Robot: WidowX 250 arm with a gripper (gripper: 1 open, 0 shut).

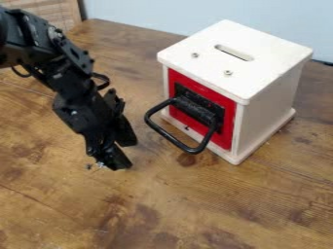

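Observation:
The black robot gripper [109, 160] points down low over the wooden table at the left, close to a small shiny silver object [95, 166] at its fingertips; whether it grips that object is unclear. To its right stands a white wooden box [260, 107] with a red front panel [225, 133] and a black loop handle [160, 130] sticking out toward the gripper, apart from it. The top of the box has a slot and small metal fittings.
The wooden table [182, 209] is clear in the foreground and at the right. A pale wall runs behind the box.

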